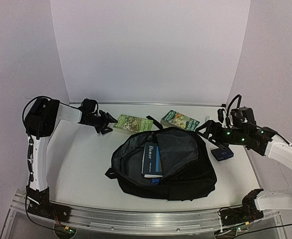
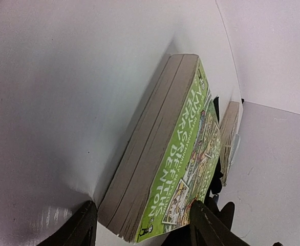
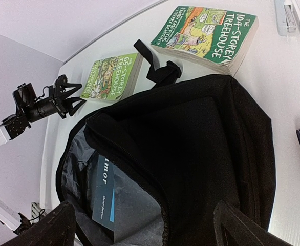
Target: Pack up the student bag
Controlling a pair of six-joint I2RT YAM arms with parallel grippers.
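Note:
A black backpack (image 1: pixel 191 184) lies unzipped in the middle of the table, its opening facing up. Inside it rests a dark "Humor" book (image 1: pixel 150 158) with blue edges showing beside it. Behind the bag, the light-green 65-Storey Treehouse book (image 1: pixel 133 123) lies flat. At that book's left end is my left gripper (image 1: pixel 113 125); its open fingers stand either side of the near end of the book (image 2: pixel 163 159) in the left wrist view. The dark-green 104-Storey Treehouse book (image 3: pixel 209 36) lies farther right. My right gripper (image 1: pixel 209 137) hangs open and empty by the bag's right side.
A dark blue pouch-like item (image 1: pixel 222 153) lies right of the bag, partly under the right arm. A small pale object (image 3: pixel 291 18) sits at the back right. The table's left part (image 1: pixel 81 169) is clear.

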